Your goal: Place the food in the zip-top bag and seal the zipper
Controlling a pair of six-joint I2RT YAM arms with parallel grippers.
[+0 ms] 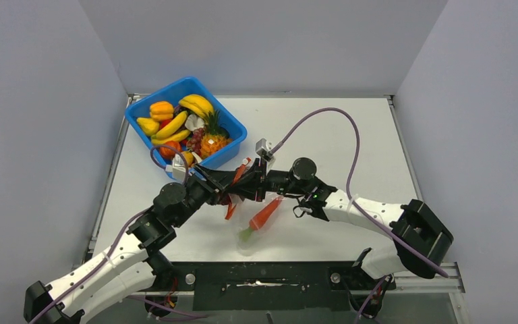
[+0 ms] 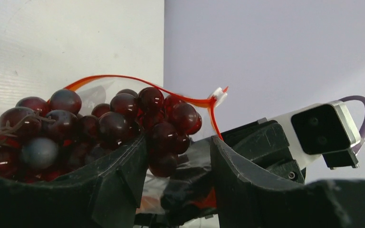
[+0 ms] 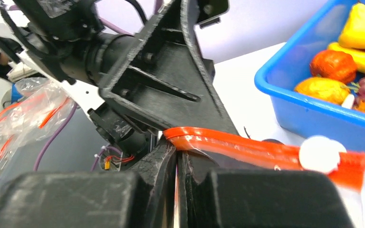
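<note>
The clear zip top bag with orange edging hangs over the table, a carrot inside it. Its orange rim passes at the fingertips of my right gripper, which is shut on that thin edge. In the left wrist view, a bunch of dark red grapes lies at the bag's mouth, in front of the orange rim. My left gripper stands part open, with a few grapes showing in and behind the gap. Both grippers meet closely at the mouth, so the grapes are mostly hidden from above.
A blue basket full of toy fruit and vegetables stands at the back left, close behind the grippers. More empty bags show beyond the table in the right wrist view. The table's right half is bare.
</note>
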